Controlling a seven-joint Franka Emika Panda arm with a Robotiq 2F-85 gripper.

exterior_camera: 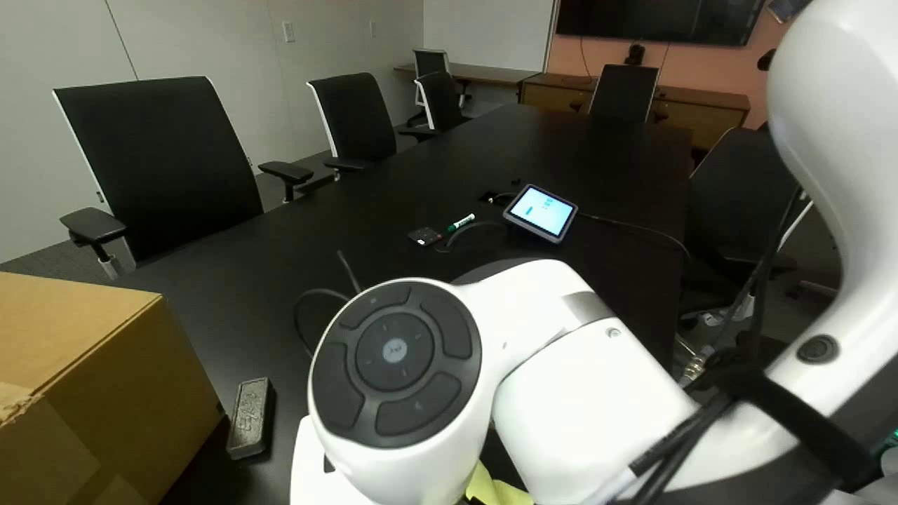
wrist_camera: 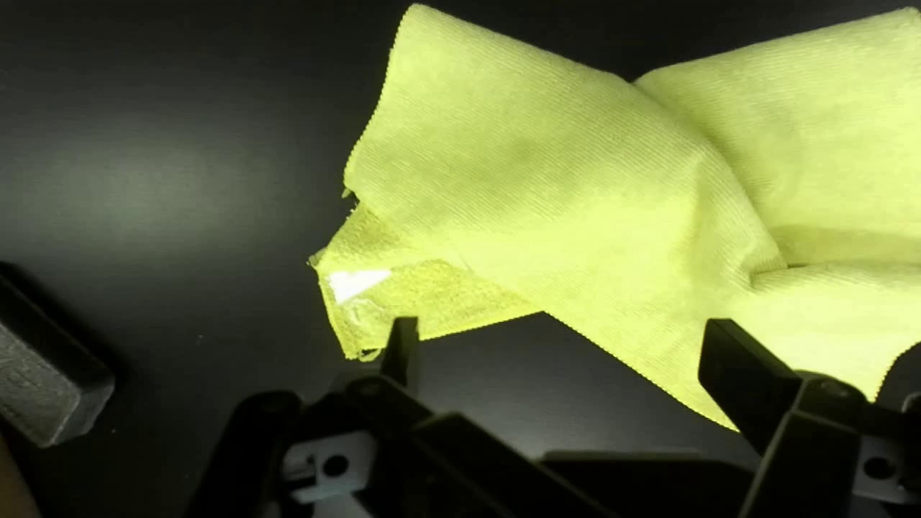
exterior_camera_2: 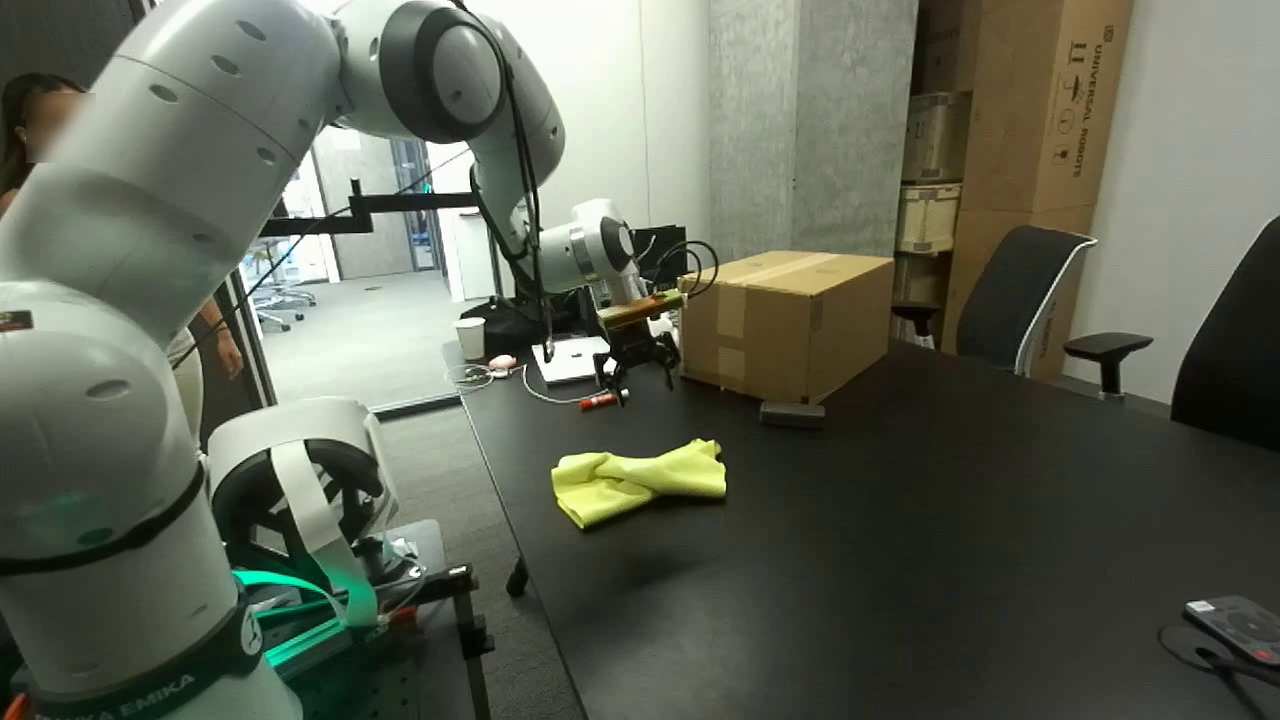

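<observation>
A crumpled yellow cloth (exterior_camera_2: 636,478) lies on the black table, one corner folded over with a white tag showing in the wrist view. My gripper (exterior_camera_2: 636,366) hangs above the table by the cardboard box, farther back than the cloth in exterior view 2. Seen from the wrist, the gripper has its fingers spread wide with nothing held between them, and the cloth (wrist_camera: 552,190) spreads below and ahead of them. Exterior view 1 has the arm hiding the gripper and most of the cloth (exterior_camera: 492,488).
A dark eraser block (exterior_camera: 250,416) lies beside the cardboard box (exterior_camera: 109,387). An orange-red marker (exterior_camera_2: 603,400) is near the gripper. Farther along the table are a tablet (exterior_camera: 541,212), a green marker (exterior_camera: 461,222) and a small black device (exterior_camera: 425,236). Bare table surrounds the cloth.
</observation>
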